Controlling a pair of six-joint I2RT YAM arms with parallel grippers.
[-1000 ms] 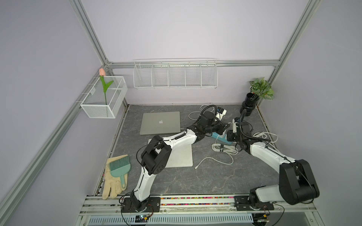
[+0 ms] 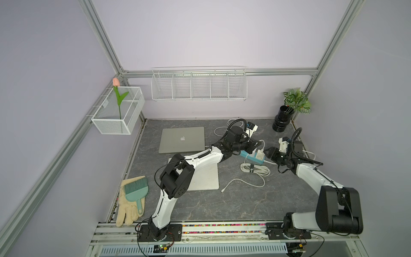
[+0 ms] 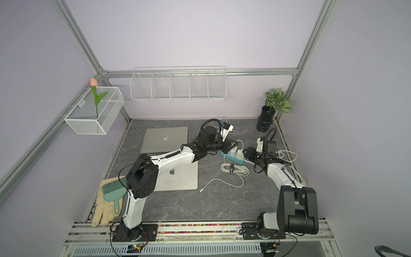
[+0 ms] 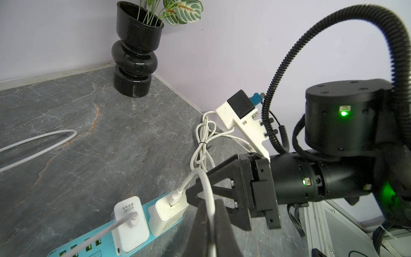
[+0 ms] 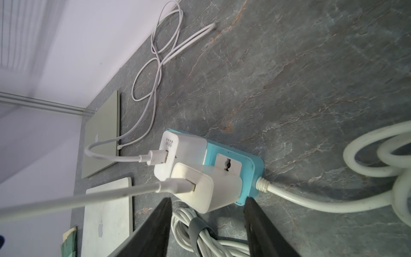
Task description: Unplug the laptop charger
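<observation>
A blue power strip (image 5: 250,171) holds two white chargers: the "66W" one (image 4: 130,231) and a blockier one (image 5: 201,197), each with a white cable plugged in. My right gripper is part open just beside the blockier charger, its fingertips near that charger's lower face with no charger clearly held. My left gripper (image 2: 253,145) is poised above the strip; in the left wrist view its blurred fingers lie behind a cable, shut. A grey laptop (image 2: 182,140) and a silver laptop (image 3: 179,180) lie to the left.
A coiled cable (image 2: 252,170) lies in front of the strip. A black vase with a plant (image 2: 280,122) stands at the back right, loose cables lie behind and right, and a glove with a brush (image 2: 134,192) lies at the front left.
The right arm drew back to the right from the strip. The left arm has stayed still.
</observation>
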